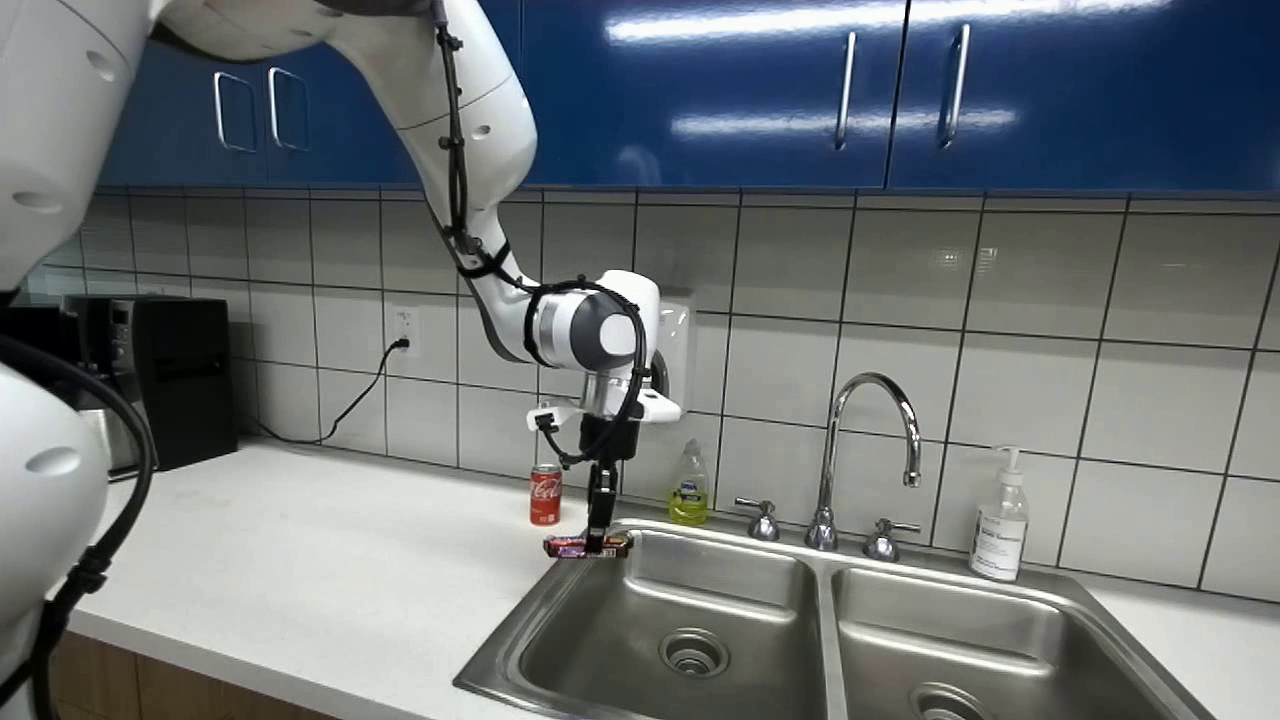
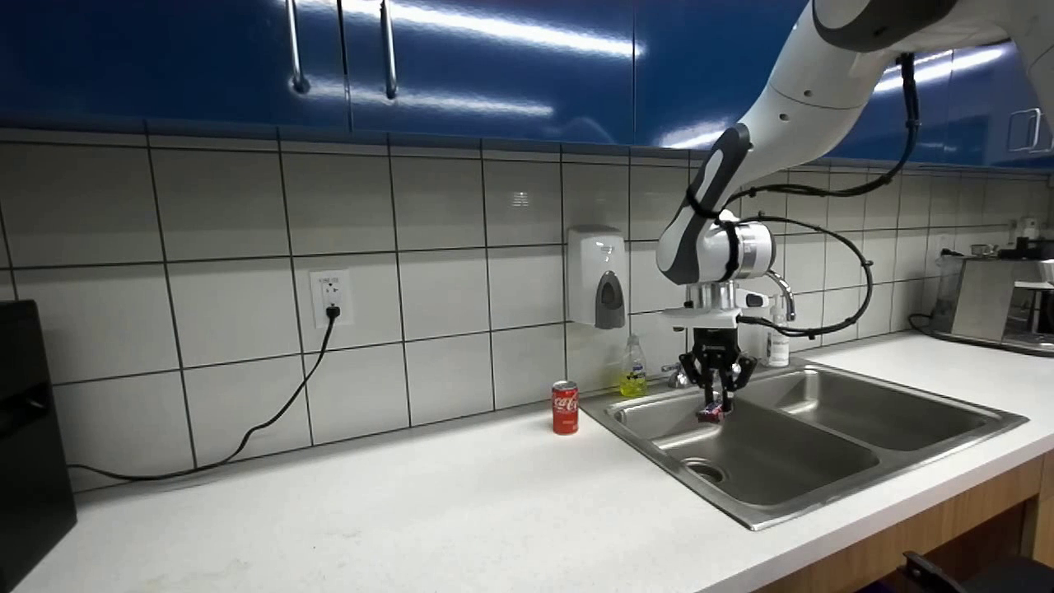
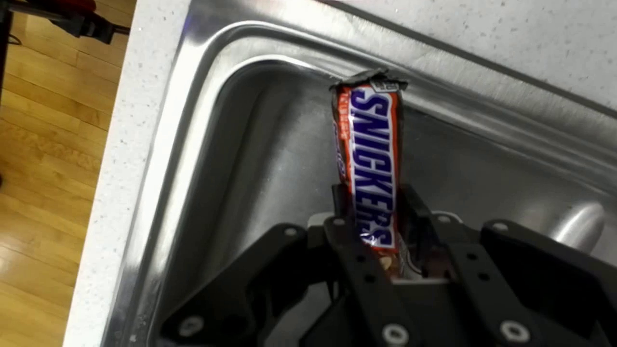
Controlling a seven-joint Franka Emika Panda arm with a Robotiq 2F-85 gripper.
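A Snickers bar (image 3: 373,156) in a brown, red and white wrapper is held between the fingers of my gripper, which is shut on it. From the first exterior view, the gripper (image 1: 596,542) points down with the bar (image 1: 570,547) lying level across it. It hangs over the left edge of the sink there. In the second exterior view, the bar (image 2: 711,412) appears above the sink basin (image 2: 810,445). The wrist view has bare steel basin below the bar, with the bar's lower end partly hidden by the fingers.
A red Coca-Cola can (image 1: 545,496) stands on the counter (image 1: 300,540) left of the sink. Behind the sink are a yellow-green soap bottle (image 1: 690,486), the tall faucet (image 1: 828,456) and a white pump bottle (image 1: 999,528). Much of the left counter is clear.
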